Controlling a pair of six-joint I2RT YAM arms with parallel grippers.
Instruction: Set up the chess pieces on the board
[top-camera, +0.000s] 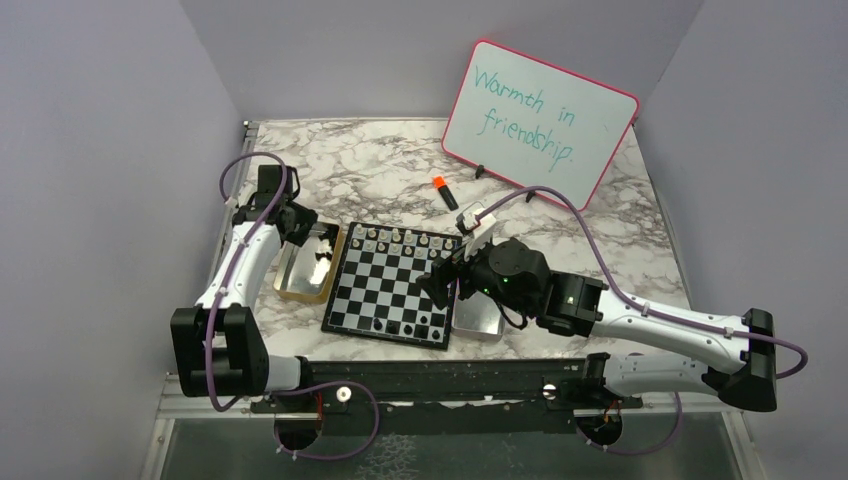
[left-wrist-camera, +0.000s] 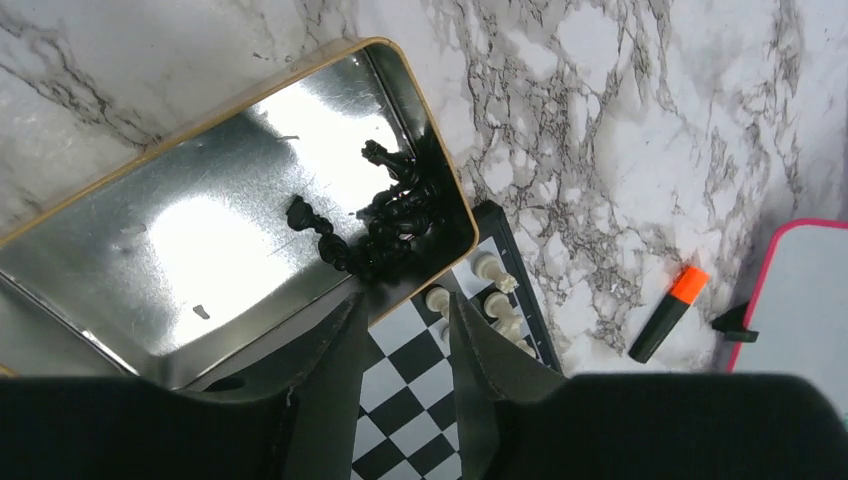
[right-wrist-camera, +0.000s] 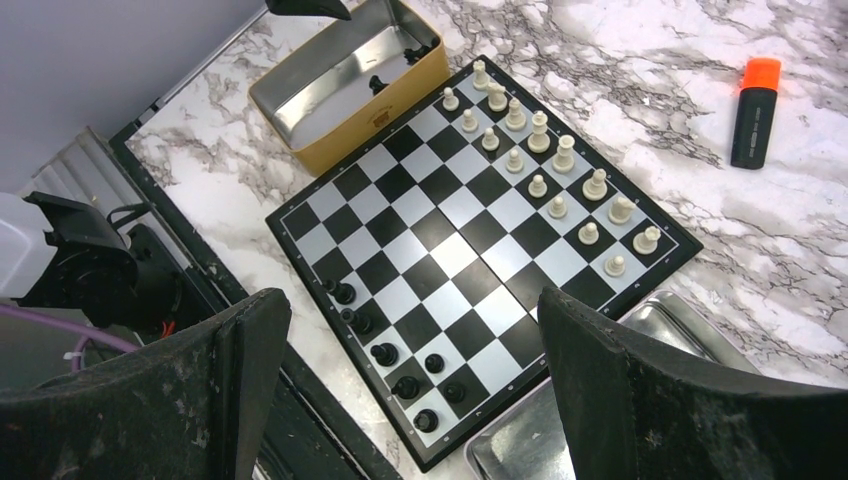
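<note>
Two rows of white pieces (right-wrist-camera: 539, 132) stand along the far side of the chessboard (right-wrist-camera: 440, 262). Several black pieces (right-wrist-camera: 405, 387) stand near its front right corner. More black pieces (left-wrist-camera: 395, 215) lie heaped in one corner of the gold-rimmed tray (left-wrist-camera: 250, 205) left of the board; one lies a little apart. My left gripper is over the tray and the board's edge, its fingers (left-wrist-camera: 335, 370) part open with nothing visible between them. My right gripper hangs open and empty over the board's right side, fingers wide apart.
An empty-looking metal tray (right-wrist-camera: 530, 440) adjoins the board's right edge. Behind the board lie an orange-capped marker (top-camera: 445, 193) and a whiteboard (top-camera: 540, 125) with green writing. Marble tabletop behind the board is mostly bare.
</note>
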